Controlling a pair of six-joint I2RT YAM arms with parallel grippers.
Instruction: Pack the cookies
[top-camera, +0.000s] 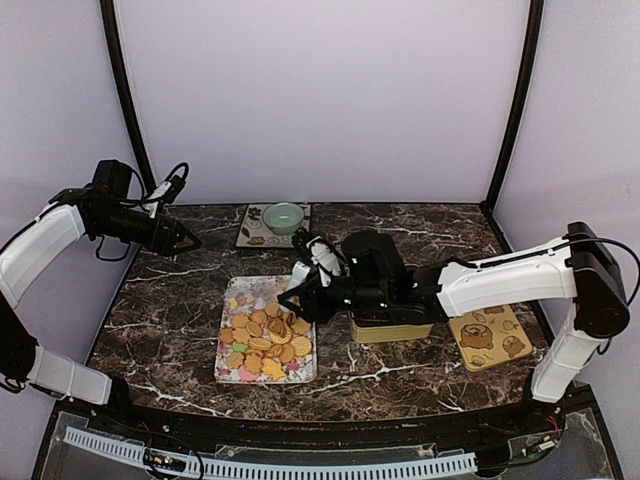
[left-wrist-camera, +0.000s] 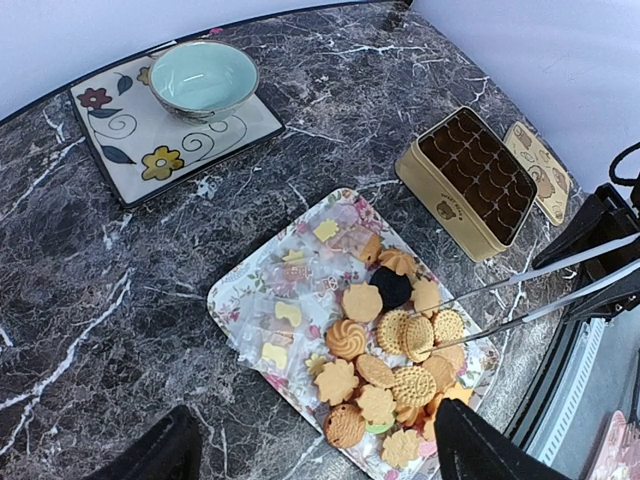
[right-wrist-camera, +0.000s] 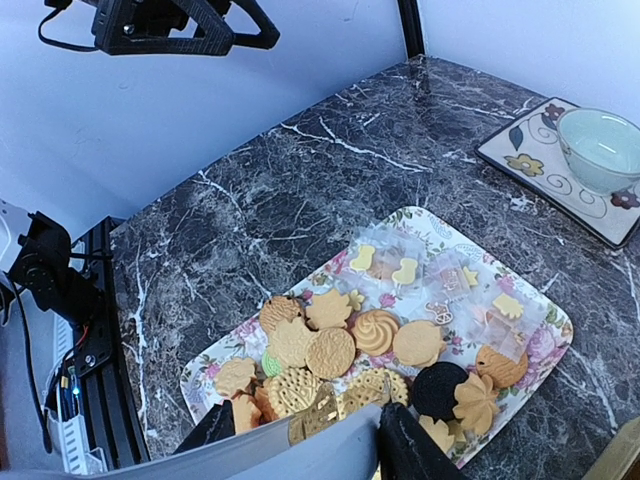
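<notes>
A flowered tray (top-camera: 232, 292) in the middle of the table bears many loose cookies and several small clear packets (left-wrist-camera: 275, 325). My right gripper (top-camera: 312, 300) is over its right side, shut on metal tongs (left-wrist-camera: 560, 262) reaching down among the cookies. At the tongs' tips a round, ridged cookie (left-wrist-camera: 417, 336) stands tilted; whether it is pinched I cannot tell. The right wrist view has the tongs large in front, hiding part of the cookies. A tan box (left-wrist-camera: 452, 212) with dark compartments sits right of the tray. Off to the left, my left gripper (top-camera: 178, 240) hangs open and empty.
A pale green bowl (top-camera: 284, 218) rests on a square flowered plate (top-camera: 250, 236) behind the tray. The box's bear-patterned lid (top-camera: 490, 336) lies at the right. Bare marble lies left of the tray.
</notes>
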